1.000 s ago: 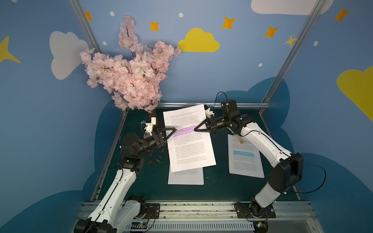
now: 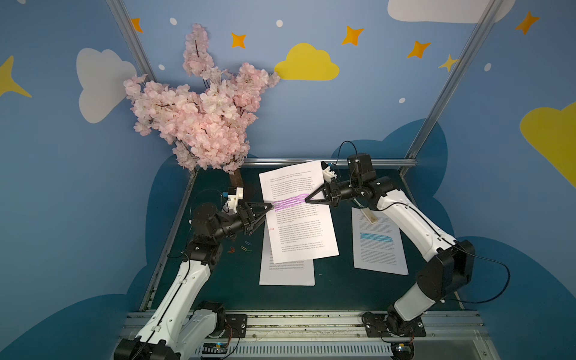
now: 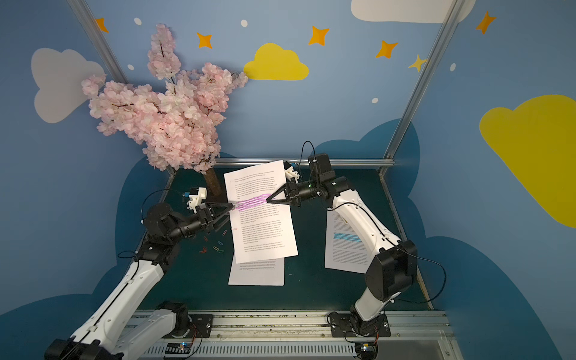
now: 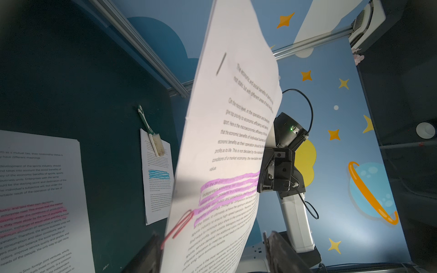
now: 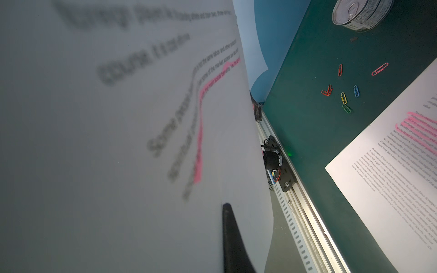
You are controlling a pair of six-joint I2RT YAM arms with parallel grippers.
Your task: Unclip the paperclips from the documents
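A stapled document (image 2: pixel 300 234) with purple highlighting hangs above the table, with my right gripper (image 2: pixel 307 200) shut on its right side. In the right wrist view one dark finger (image 5: pixel 234 245) lies against the page and the other is hidden. A red paperclip (image 4: pixel 179 225) grips the document's left edge beside the purple lines. My left gripper is part open at that edge, its blurred fingers on either side of the sheet, below the clip in its wrist view. Loose paperclips (image 5: pixel 343 97) in several colours lie on the table.
Pink-highlighted pages (image 5: pixel 409 159) lie under the held document. Blue-highlighted pages (image 2: pixel 378 252) rest at the right, a brush (image 4: pixel 157 143) on top. A tin can (image 5: pixel 359 13) and a blossom tree (image 2: pixel 204 114) stand at the back left. Bare table surrounds the papers.
The document and my right gripper have shifted a little to the right, the red clip on the edge travelling along. My left gripper stays near the document's left edge with only slight movement.
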